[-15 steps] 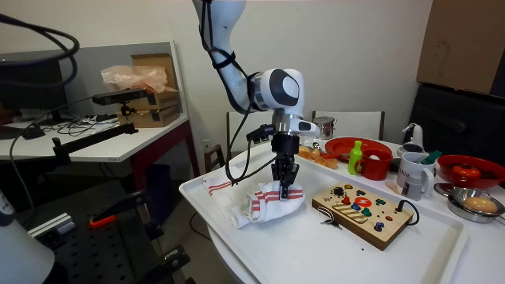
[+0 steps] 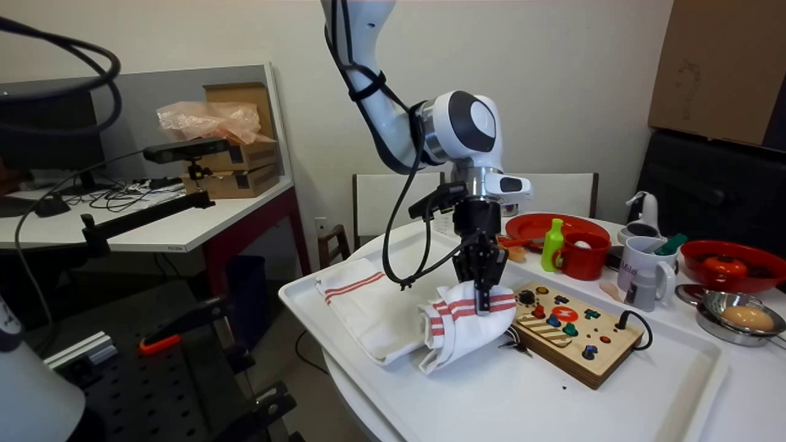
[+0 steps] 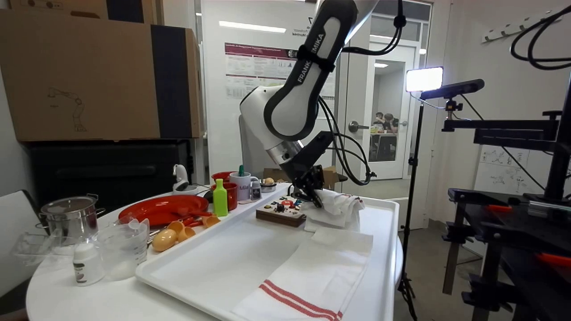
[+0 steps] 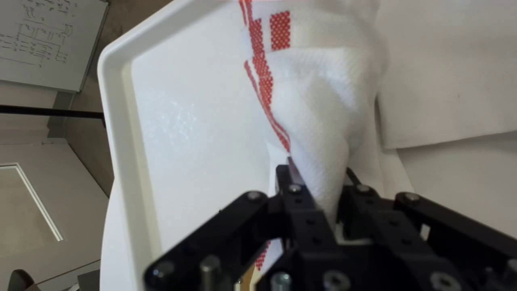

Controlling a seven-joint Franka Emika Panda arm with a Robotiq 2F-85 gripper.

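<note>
A white towel with red stripes (image 2: 361, 317) lies flat on the large white tray (image 2: 634, 401), a second one bunched up beside it. My gripper (image 2: 482, 298) is shut on a second, bunched towel, which rises between the fingers in the wrist view, where the towel (image 4: 320, 106) hides part of the fingertips. Right beside the raised cloth stands a wooden board with knobs and switches (image 2: 582, 331); the towel covers its near left corner in exterior view 1. In exterior view 2 the flat stretch of towel (image 3: 321, 262) reaches toward the tray's front edge.
Along the tray's far side stand a green bottle (image 2: 552, 244), a red mug (image 2: 582, 255), a white mug (image 2: 642, 261) and a red plate (image 2: 556, 224). A black cable (image 2: 645, 331) loops from the board. Bare tray lies in front of the board.
The gripper has moved right in exterior view 1, toward the board, carrying the second, bunched towel. More of the towel now lies stretched out behind it, and the board's corner has become covered.
</note>
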